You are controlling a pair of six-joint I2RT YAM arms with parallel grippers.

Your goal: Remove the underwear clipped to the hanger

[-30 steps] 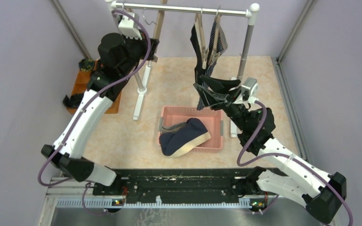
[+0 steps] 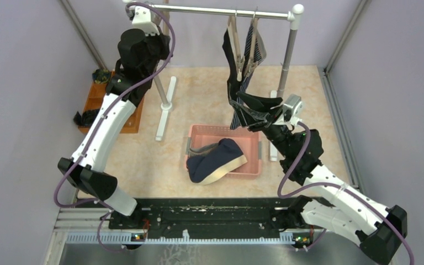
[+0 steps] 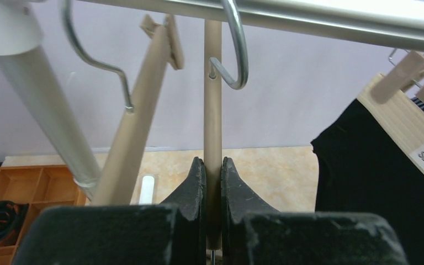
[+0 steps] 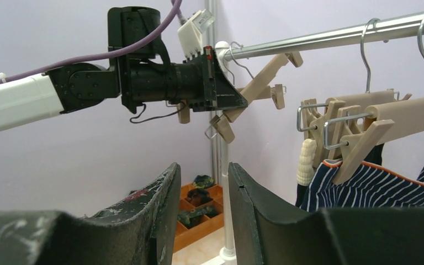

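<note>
At the left end of the rail, my left gripper is shut on the bar of a wooden hanger (image 3: 213,105). No clothing shows on this hanger. A second bare hanger (image 3: 135,124) hangs to its left. Farther right, black underwear (image 2: 231,58) and striped underwear (image 2: 256,47) hang from clips on two other hangers; an orange edge shows on the striped one (image 4: 375,185). My right gripper (image 2: 234,98) is open beside the lower part of these garments, with nothing between its fingers.
A pink basket (image 2: 256,163) on the floor holds a navy garment with a beige band (image 2: 215,160). An orange divided box (image 2: 130,124) with dark items stands at the left. White posts and feet (image 2: 164,121) support the metal rail (image 2: 215,10).
My left arm has shifted left along the rail, with the hanger in its grip. The right arm moved only slightly; the hanging garments look the same.
</note>
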